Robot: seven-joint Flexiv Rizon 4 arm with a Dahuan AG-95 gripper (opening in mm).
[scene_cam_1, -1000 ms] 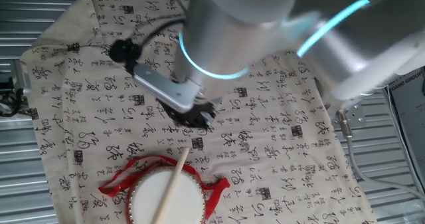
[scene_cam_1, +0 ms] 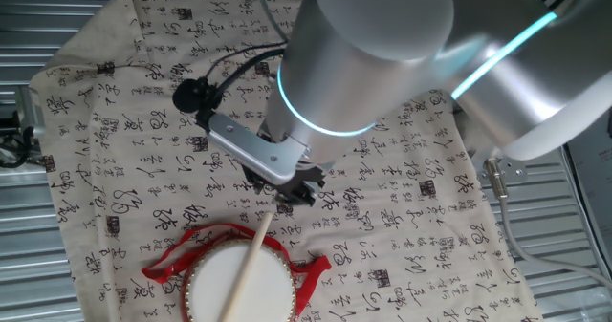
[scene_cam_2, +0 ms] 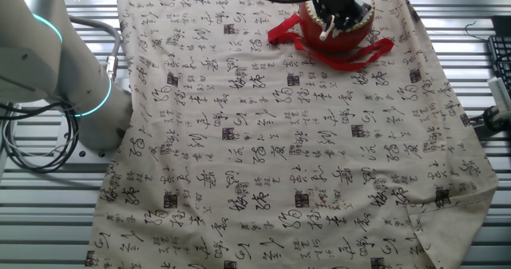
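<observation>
A drum (scene_cam_1: 223,289) with a white head, a studded rim and a red body lies at the lower edge of exterior view 1. One pale wooden drumstick (scene_cam_1: 251,262) rests across its head, its tip sticking out past the rim towards the arm. My dark gripper (scene_cam_1: 304,190) hangs just beyond that tip, with a gap between them in this view. From exterior view 2, the gripper (scene_cam_2: 342,4) overlaps the top of the red drum (scene_cam_2: 339,41), and the stick's pale end (scene_cam_2: 326,33) shows below it. The opening between the gripper's fingers is too small and dark to make out.
A red ribbon (scene_cam_1: 314,282) spreads on both sides of the drum. The cream cloth (scene_cam_2: 263,165) with black writing covers the table and is mostly bare. At one side of the slatted metal table stands a bracketed device (scene_cam_1: 27,121). A cable (scene_cam_1: 535,255) runs along the opposite side.
In exterior view 1 my arm and gripper have shifted right and slightly down, closer to the stick's tip. The drum, stick and ribbon have stayed in place.
</observation>
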